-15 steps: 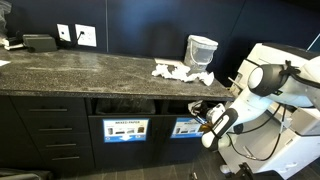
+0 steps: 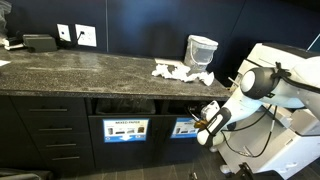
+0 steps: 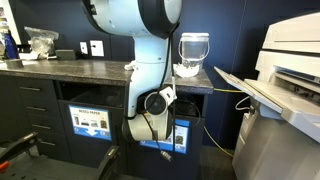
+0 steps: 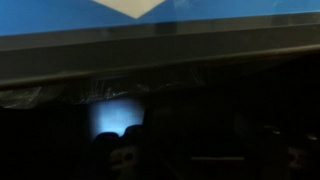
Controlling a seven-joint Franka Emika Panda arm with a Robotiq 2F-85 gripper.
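Observation:
My arm (image 2: 240, 108) reaches from the right to the right-hand bin opening under the counter. In exterior view 1 the gripper (image 2: 198, 118) is small and dark at that opening, just above a blue label (image 2: 184, 128). The arm blocks it in exterior view 2. My wrist view is mostly dark: a blue label (image 4: 55, 17) and a dark bin edge (image 4: 180, 45) run across the top, with a pale bright patch (image 4: 118, 117) below. Finger shapes at the bottom are too dim to show how the fingers stand or whether anything lies between them.
On the countertop (image 2: 90, 73), white crumpled paper or cloth (image 2: 178, 72) lies by a lidded clear bucket (image 2: 201, 52). The left bin opening (image 2: 125, 106) sits above another blue label (image 2: 125, 130). White panels (image 3: 285, 100) stand to the right.
Over the last second the arm and its wrist have shifted slightly left at the right-hand bin opening. The paper and bucket on the counter have not moved.

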